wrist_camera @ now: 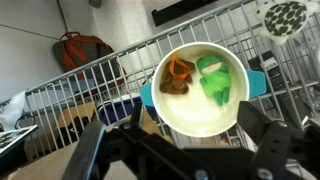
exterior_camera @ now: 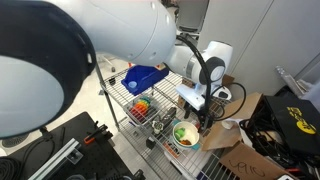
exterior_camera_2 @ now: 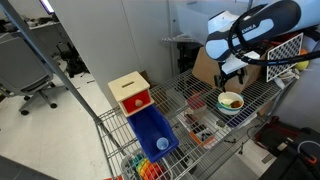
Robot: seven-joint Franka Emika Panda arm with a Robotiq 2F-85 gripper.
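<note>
A white pot (wrist_camera: 198, 112) with teal handles stands on the wire rack and fills the middle of the wrist view. Inside it lie a green toy (wrist_camera: 214, 78) and an orange-and-brown toy (wrist_camera: 176, 80), set apart from each other. My gripper is open above the pot's near side, its dark fingers spread and nothing between them. From the side, the same pot (exterior_camera_2: 230, 103) sits below the gripper (exterior_camera_2: 232, 83). In exterior view 1 the pot (exterior_camera: 184, 136) shows its coloured contents, with the arm above and behind it.
A blue bin (exterior_camera_2: 152, 134) and a wooden box with a red drawer (exterior_camera_2: 130, 92) stand on the rack. A bowl of colourful items (exterior_camera: 141, 107) is left of the pot. Cardboard (exterior_camera: 236, 155) and black cases (exterior_camera: 298, 128) lie at the right.
</note>
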